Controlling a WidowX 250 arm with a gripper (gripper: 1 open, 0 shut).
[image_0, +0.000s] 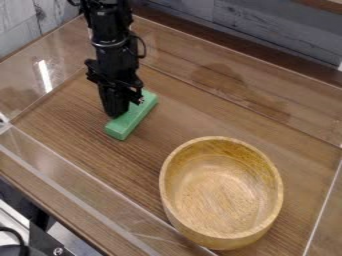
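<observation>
A green rectangular block (131, 119) lies on the wooden table at left of centre, tilted diagonally. My black gripper (123, 105) is low at the block's left edge, shut; whether it touches the block is unclear, and its fingertips are small and dark.
A large pale wooden bowl (221, 190) stands at the lower right. The tabletop (247, 70) is clear at the back and right. Table edges run along the left side.
</observation>
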